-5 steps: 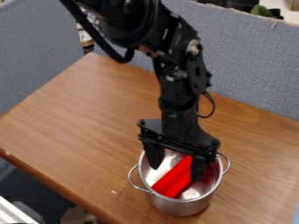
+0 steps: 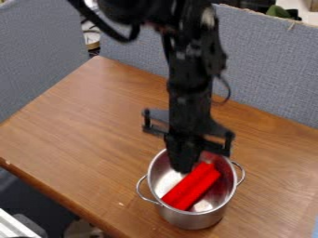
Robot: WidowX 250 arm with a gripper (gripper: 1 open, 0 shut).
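Observation:
A steel pot with two loop handles stands at the front right of the wooden table. Inside it lies a red cylindrical object, tilted along the pot's floor. The black gripper is shut just over the pot's back part, above the red object's upper left, with nothing visible between its dark fingers, which are blurred.
Grey padded panels border the table at the left and back. The table's left and middle are clear. A white object sits off the table at the lower left corner.
The gripper has risen and shifted a little left, uncovering more of the red object, which stays in the pot.

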